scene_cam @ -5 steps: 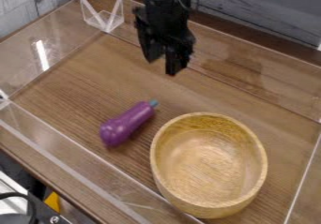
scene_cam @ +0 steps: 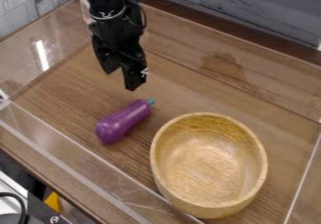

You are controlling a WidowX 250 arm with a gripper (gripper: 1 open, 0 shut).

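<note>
A black robot arm reaches in from the top, its gripper (scene_cam: 122, 76) hanging open above the wooden floor at upper left of centre, nothing between its fingers. Below it lies a purple eggplant (scene_cam: 122, 123) with a green tip, tilted diagonally. To the right of the eggplant sits a large empty yellow bowl (scene_cam: 208, 164).
The wooden surface (scene_cam: 238, 78) is clear at the right and around the gripper. Low walls border it at the back and left. Dark cables and a small yellow part lie at the bottom-left corner, outside the edge.
The gripper has moved left and lower in the view, toward the area above the eggplant. The eggplant and bowl have stayed in place.
</note>
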